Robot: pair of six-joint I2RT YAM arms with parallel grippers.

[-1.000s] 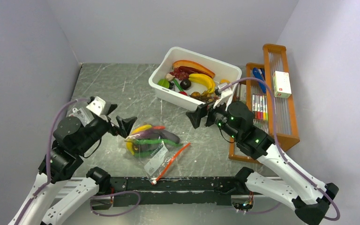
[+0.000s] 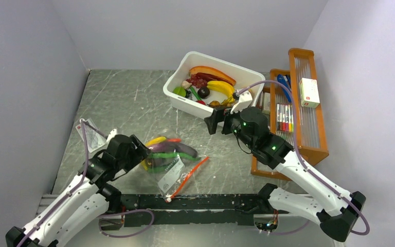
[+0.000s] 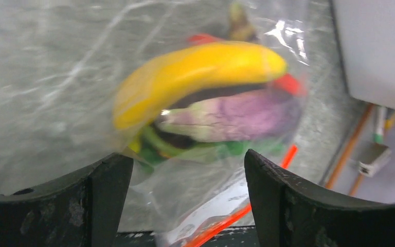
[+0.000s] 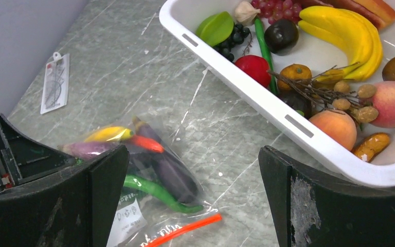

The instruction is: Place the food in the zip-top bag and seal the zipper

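The clear zip bag [image 2: 172, 175] lies on the table with a yellow fruit [image 3: 195, 77], purple eggplants [image 4: 172, 175], a red pepper [image 4: 146, 144] and a green vegetable [image 4: 162, 193] inside, its orange zipper [image 2: 190, 175] toward the front right. My left gripper [image 2: 140, 149] is low at the bag's left; its fingers show apart with bag film beyond them, and whether they grip it I cannot tell. My right gripper [image 2: 217, 121] hangs open near the white bin's front, right of and behind the bag, with nothing between its fingers.
The white bin [image 2: 185, 105] of assorted toy food stands at the back. A wooden organizer [image 2: 316, 144] with markers and a box fills the right side. A clear pouch [image 4: 54, 90] lies at the left. The back-left table is bare.
My left gripper has come down and toward the front, to the bag's left part. The right gripper has shifted slightly. The bag shows no clear movement.
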